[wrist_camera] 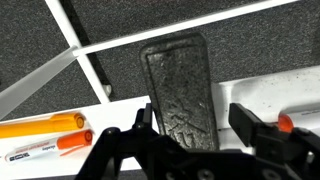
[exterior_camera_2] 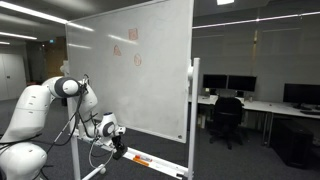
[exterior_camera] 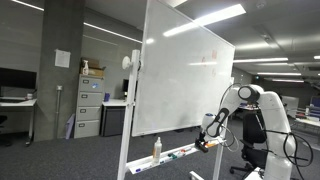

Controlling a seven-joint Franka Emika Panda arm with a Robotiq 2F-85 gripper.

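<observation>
In the wrist view a dark, rounded block that looks like a whiteboard eraser (wrist_camera: 178, 75) lies across the white tray (wrist_camera: 290, 88), its far end jutting past the tray's edge. My gripper is part open around its near portion, one finger on either side. A strip of white shows between the eraser and the right finger; whether the left finger touches it I cannot tell. From outside, the gripper (exterior_camera: 203, 145) is low at the whiteboard's (exterior_camera: 180, 75) bottom ledge, too small there to read its fingers.
Left of the eraser lie an orange marker (wrist_camera: 45, 125) and a white marker with an orange end (wrist_camera: 45, 147). A red-tipped item (wrist_camera: 285, 123) is at the right. A bottle (exterior_camera: 157, 150) stands farther along the ledge. Red drawings (exterior_camera_2: 134, 34) are on the board.
</observation>
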